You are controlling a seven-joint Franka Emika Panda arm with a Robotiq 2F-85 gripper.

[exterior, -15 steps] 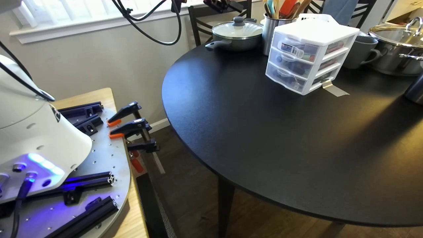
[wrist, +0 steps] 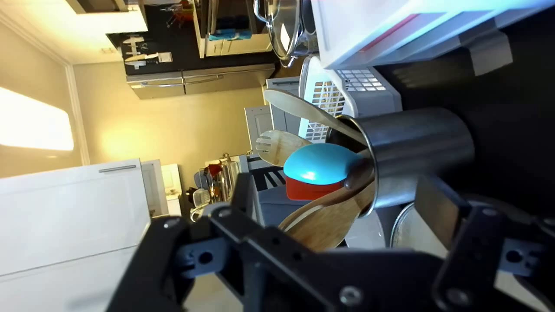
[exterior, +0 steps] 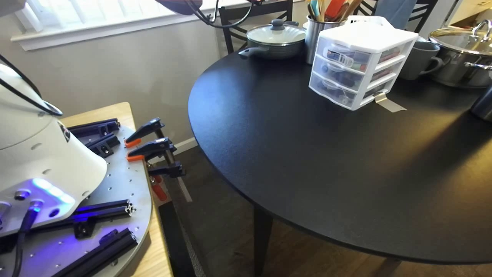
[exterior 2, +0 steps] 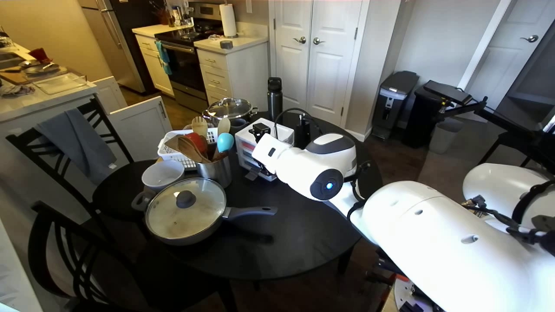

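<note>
In the wrist view my gripper stands open, its two fingers wide apart, and nothing shows held between them. Beyond the fingers is a steel utensil holder (wrist: 421, 151) with wooden spoons (wrist: 325, 223), a turquoise utensil (wrist: 320, 164) and a red one (wrist: 304, 190). It appears sideways there, but stands upright on the black table (exterior: 323, 166). A white drawer unit (exterior: 357, 60) with clear drawers is beside it. In exterior view 2 the white wrist (exterior 2: 296, 169) of my arm partly hides that unit and most of the gripper.
A lidded pan (exterior 2: 184, 210) sits near the holder, its handle (exterior 2: 252, 211) pointing over the table. Around the back are a white basket (exterior 2: 169, 148), a white bowl (exterior 2: 162, 174), a steel pot (exterior 2: 229, 108) and a black bottle (exterior 2: 274, 96). Much of the tabletop is bare.
In exterior view 1 the arm's hanging cable and the dark parts at the top edge have shifted up and to the right. The objects on the table have stayed put.
</note>
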